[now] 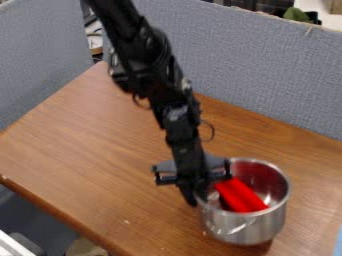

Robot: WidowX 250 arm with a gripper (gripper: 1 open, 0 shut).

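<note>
A steel pot (247, 226) stands at the lower right of the wooden table, with a red object (241, 195) inside it. My black gripper (197, 194) reaches down to the pot's left rim, its fingertips at or just behind that rim. The fingertips are dark and partly hidden, so whether they are apart or closed on the rim is unclear.
The wooden table (94, 150) is bare on the left and middle. Grey padded panels (267, 70) border it at the back and left. The table's front edge runs along the lower left.
</note>
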